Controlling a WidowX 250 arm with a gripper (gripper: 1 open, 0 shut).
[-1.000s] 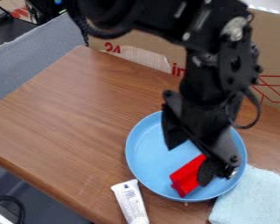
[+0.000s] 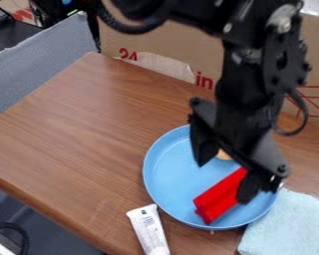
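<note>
My black gripper (image 2: 235,159) hangs over a blue plate (image 2: 177,171) on the wooden table, its fingers spread open. On the plate a red block (image 2: 217,199) lies below the fingers, toward the front right. A pale yellow round item (image 2: 222,154) is mostly hidden behind the gripper.
A white tube (image 2: 148,230) lies at the plate's front left. A light blue cloth (image 2: 286,229) lies at the right front. The wooden table (image 2: 76,134) is clear on the left. A cardboard box (image 2: 157,45) stands behind.
The gripper rose, uncovering more of the red block and the yellow item. The objects on the table look unmoved.
</note>
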